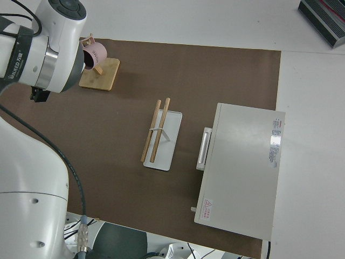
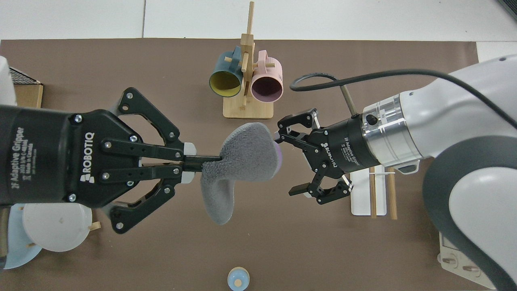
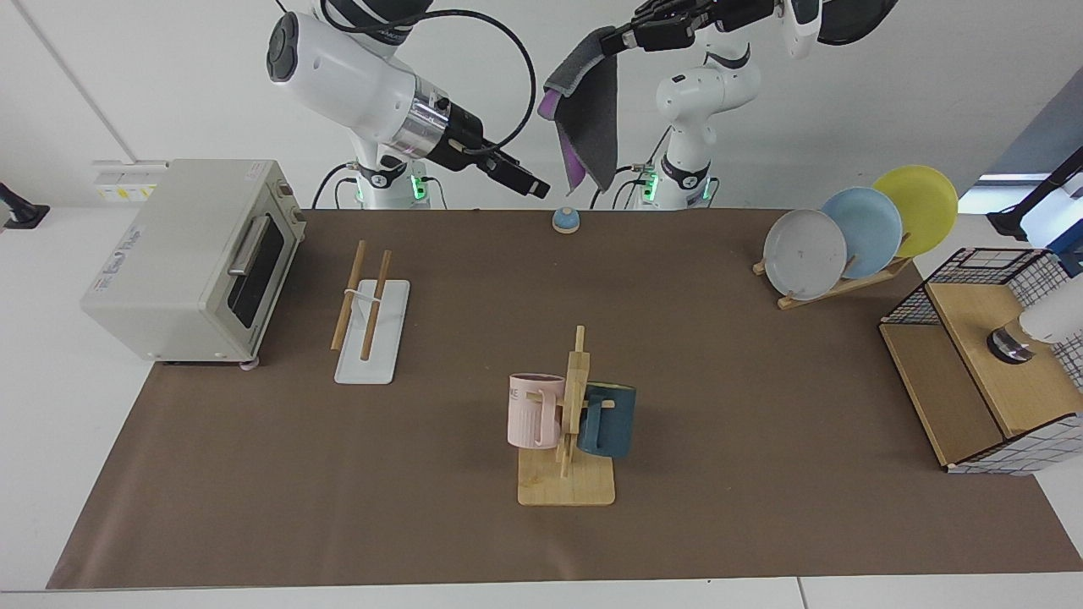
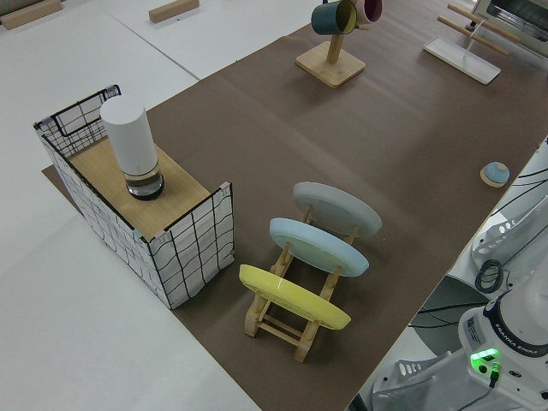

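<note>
A grey cloth with a purple edge (image 2: 242, 160) hangs from one gripper (image 2: 203, 164), shut on it at the left of the top view; in the left view it hangs dark at the upper middle (image 3: 589, 112). The other gripper (image 2: 310, 160) points at the cloth from the right in the top view; its fingers are spread wide apart, and it is open. In the left view this gripper (image 3: 530, 184) is left of and below the cloth.
A mug tree (image 3: 565, 487) holds pink and blue mugs. A plate rack (image 4: 304, 341) with three plates, a wire shelf (image 3: 944, 396), a white stand with sticks (image 3: 376, 365), a toaster oven (image 3: 183, 264) and a small blue object (image 2: 238, 279) line the mat, whose middle is clear.
</note>
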